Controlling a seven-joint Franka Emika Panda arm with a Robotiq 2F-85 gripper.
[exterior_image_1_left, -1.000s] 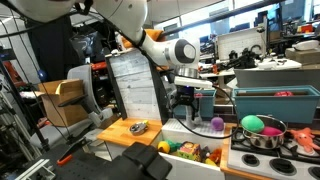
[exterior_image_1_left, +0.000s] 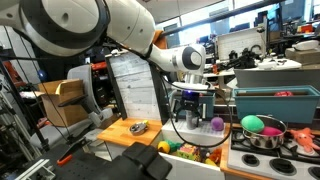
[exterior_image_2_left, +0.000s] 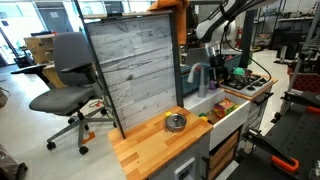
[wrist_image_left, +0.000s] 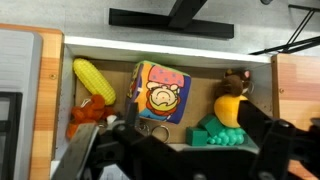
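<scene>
My gripper hangs over an open drawer (wrist_image_left: 215, 57) in the wrist view, its two dark fingers apart, with nothing visible held between them. In the drawer lie a yellow corn cob (wrist_image_left: 94, 80), a colourful box with a cartoon face (wrist_image_left: 158, 95), an orange-red toy (wrist_image_left: 88, 112), a round yellow-orange toy (wrist_image_left: 229, 108) and green blocks (wrist_image_left: 212, 130). The fingers hide part of the drawer's near side. In exterior view 1 the toy-filled drawer (exterior_image_1_left: 172, 146) sits low, below the arm.
A stove top (exterior_image_1_left: 275, 162) carries a large pot (exterior_image_1_left: 262, 136) with a green and a pink thing in it. A metal bowl (exterior_image_1_left: 139, 128) stands on the wooden counter (exterior_image_1_left: 115, 133). Behind it rises a grey wood-look panel (exterior_image_2_left: 135, 65). A blue-green box (exterior_image_1_left: 280, 105) lies at the back right.
The arm's upper links have come lower and further forward in exterior view 1, and its white wrist section has shifted slightly to the right. The toys in the drawer look unmoved.
</scene>
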